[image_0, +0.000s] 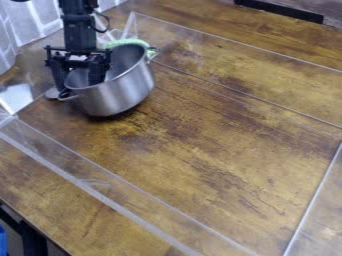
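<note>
A steel pot (118, 94) stands at the upper left of the wooden table. My black gripper (78, 70) is at the pot's left side, over its rim and partly inside it. Whether its fingers are open or shut on the rim is hidden in the dark overlap.
A green-and-white object (134, 44) lies behind the pot. Clear plastic strips run across the table (227, 140), whose middle and right are bare. A light wall or panel edges the far left.
</note>
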